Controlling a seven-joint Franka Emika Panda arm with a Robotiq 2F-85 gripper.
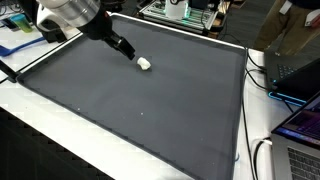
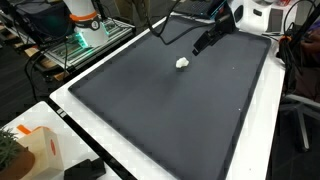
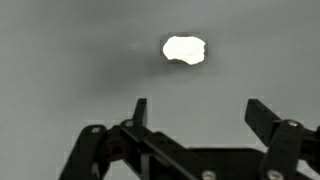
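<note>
A small white object (image 3: 184, 49) lies on the dark grey table mat (image 3: 80, 80), ahead of my gripper in the wrist view. My gripper is open, its two black fingers wide apart with only bare mat showing between them. In exterior view 1 the white object (image 1: 144, 64) sits just right of the gripper (image 1: 122, 53), not touching it. From exterior view 2, the white object (image 2: 182, 62) is left of the gripper (image 2: 204, 45). What the white thing is made of I cannot tell.
Laptops (image 1: 297, 155) stand on the right in exterior view 1, with cables near the mat's edge. A potted plant (image 2: 14, 155) is at the lower left of exterior view 2. Most of the mat is clear.
</note>
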